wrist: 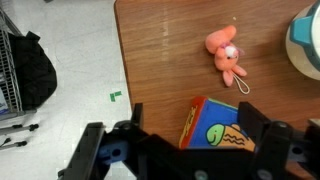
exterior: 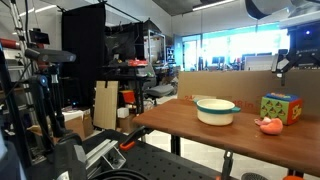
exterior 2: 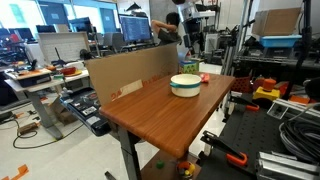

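A pink-orange plush toy lies on the brown table, with a thin loop of string at one end. Close by it stands a colourful box with blue, red, green and yellow on its sides. The white bowl with a teal rim sits nearer the table's middle, and only its edge shows in the wrist view. High over the box hangs my gripper, its two dark fingers wide apart, open and holding nothing. It touches neither the box nor the toy.
The wooden table is bare across its near half in exterior view 2. A brown panel stands along one long side. Pale floor shows past the table's edge.
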